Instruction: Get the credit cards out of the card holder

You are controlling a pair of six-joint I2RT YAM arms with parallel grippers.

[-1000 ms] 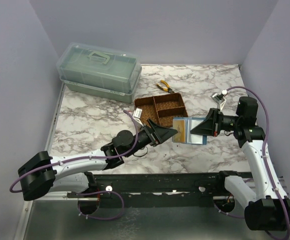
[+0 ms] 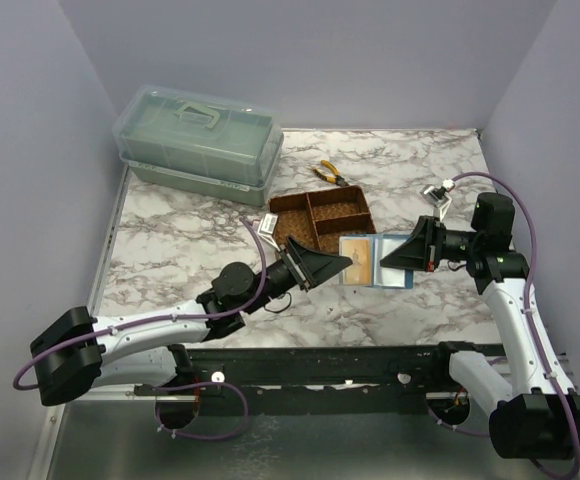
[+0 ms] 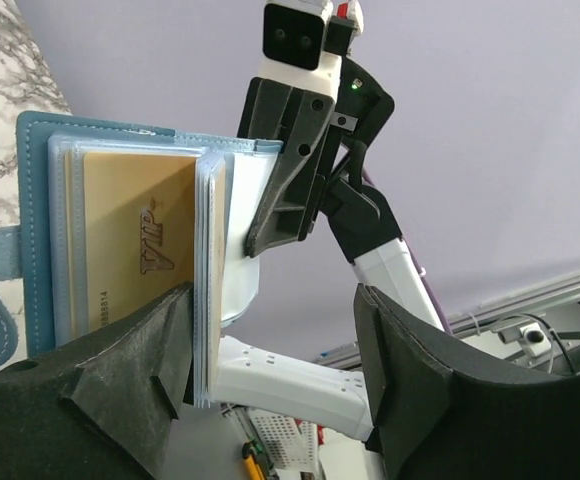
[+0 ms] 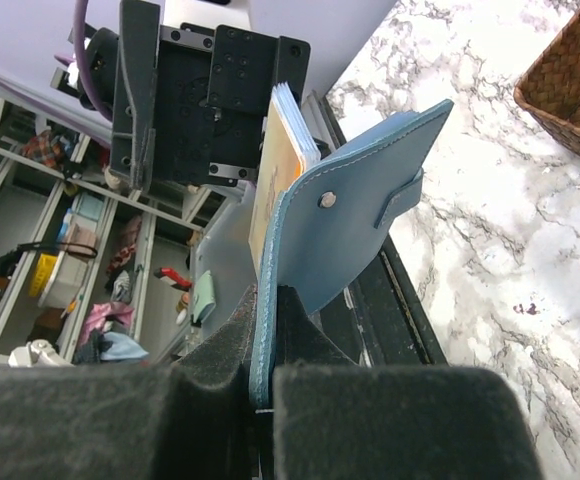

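The blue card holder point(image 2: 387, 260) point(image 4: 345, 225) is held up in my right gripper point(image 2: 415, 255), which is shut on its folded edge. It is spread, with gold cards in clear sleeves point(image 3: 135, 230) facing left; one reads VIP. My left gripper stands part open at the cards' side, the upright stack of clear sleeves beside its near finger in the left wrist view; whether it touches them I cannot tell. In the top view the left gripper point(image 2: 330, 268) is just left of the holder.
A woven divided tray point(image 2: 295, 205) lies behind, with pliers point(image 2: 330, 175) above it and a green plastic case point(image 2: 195, 140) at the back left. The front left of the marble table is clear.
My left arm has shifted slightly left, and the holder's gold card side shows a little more, spread further leftward. The right arm is nearly still.
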